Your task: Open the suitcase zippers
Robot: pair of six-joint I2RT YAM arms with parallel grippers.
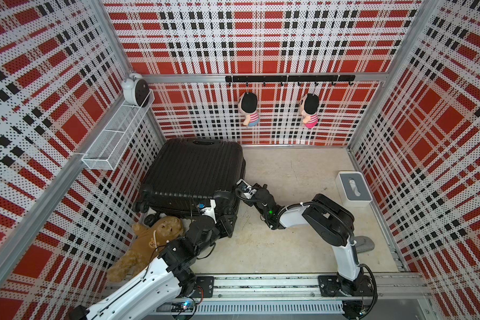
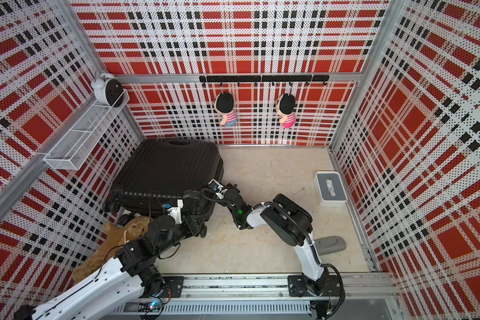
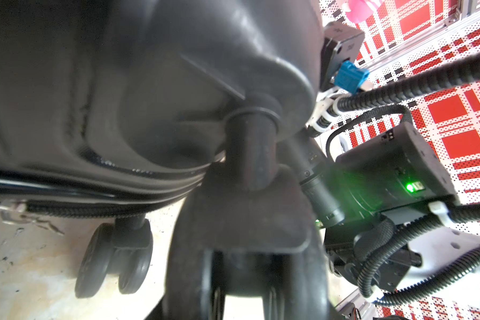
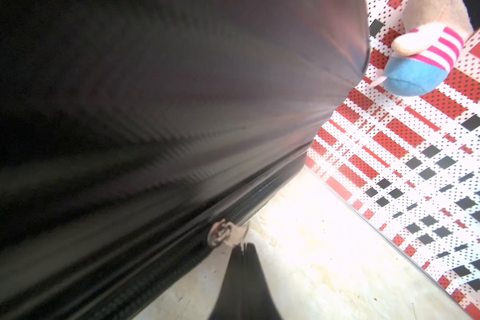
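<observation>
The black ribbed suitcase (image 1: 194,170) lies flat at the left of the floor. In the right wrist view, a metal zipper pull (image 4: 222,233) sits on its zipper (image 4: 160,277) low on the side. My right gripper is shut, its tips right at the free end of that pull; whether the tab is pinched cannot be made out. A black caster wheel (image 3: 245,218) fills the left wrist view's lower middle. My left gripper (image 1: 225,221) is at this front right corner wheel, its fingers mostly hidden behind it. Metal pulls (image 3: 29,216) hang from the zipper farther left.
A teddy bear (image 1: 149,242) lies in front of the suitcase, beside my left arm. Far to the right stand a tissue box (image 1: 354,188) and a grey object (image 1: 363,244). The floor (image 1: 298,170) between suitcase and box is mostly clear.
</observation>
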